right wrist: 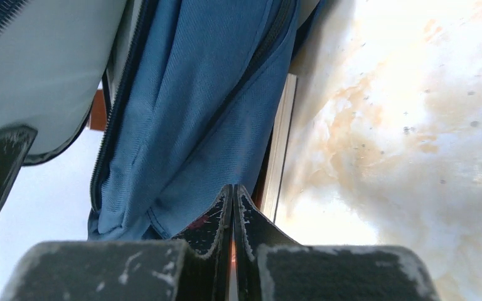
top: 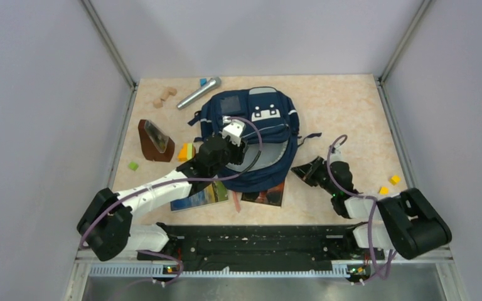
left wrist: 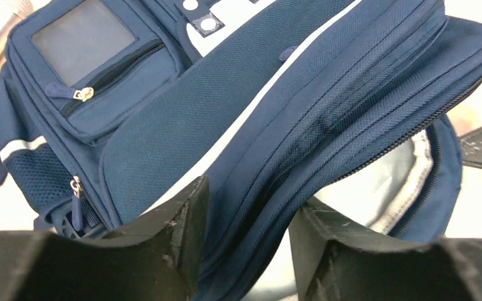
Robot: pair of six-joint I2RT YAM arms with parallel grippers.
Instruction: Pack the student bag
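The navy student bag (top: 248, 110) lies on the table, its pale-lined main pocket partly uncovered. At the pocket's mouth my left gripper stands open, its fingers (left wrist: 188, 219) apart on either side of the bag's folded zip flap (left wrist: 326, 141). The Three Days to See book (top: 267, 195), dark-covered, lies partly beneath the bag's lower edge. In the right wrist view, the pale page edge of that book (right wrist: 281, 141) shows along the bag, outside my right gripper. That gripper is shut, nothing between its fingers.
A blue landscape-covered book (top: 198, 198) lies under the left arm, with a thin pinkish stick (top: 236, 200) beside it. Around the left and back are a brown frame (top: 155, 141), yellow block (top: 185, 152) and silver microphone (top: 199, 93). Table on the right is mostly clear.
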